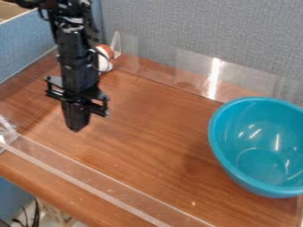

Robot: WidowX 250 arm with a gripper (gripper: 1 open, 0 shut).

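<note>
My black gripper [76,117] hangs low over the left part of the wooden table, its tip pointing down with nothing visible between its fingers; it looks shut. A turquoise bowl [253,142] stands upright at the right side of the table, well apart from the gripper, and looks empty. Behind the arm, a small white and orange object [103,58] is partly hidden.
The middle of the wooden table [160,142] is clear. A grey padded wall [201,31] runs along the back and a blue panel [27,53] along the left. Clear strips line the back and front edges. Cables lie below the front left edge.
</note>
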